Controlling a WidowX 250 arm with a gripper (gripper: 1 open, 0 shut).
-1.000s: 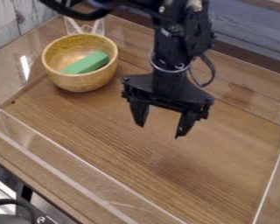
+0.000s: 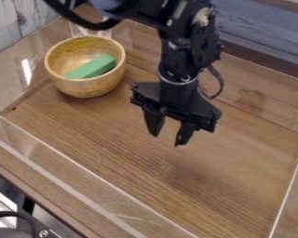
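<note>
My black gripper [image 2: 168, 125] hangs low over the middle of the wooden tray floor, open, its two fingers apart with nothing visible between them. At the upper left sits a yellow bowl [image 2: 88, 92] with a green block [image 2: 92, 67] lying inside it.
The wooden floor [image 2: 139, 186] is bare in the front and on the right. Raised tray walls [image 2: 238, 46] run along the back and sides. A dark cable shows at the lower left outside the tray.
My gripper has shifted slightly and turned a little over the last second, staying over the middle. The bowl and green block have not moved.
</note>
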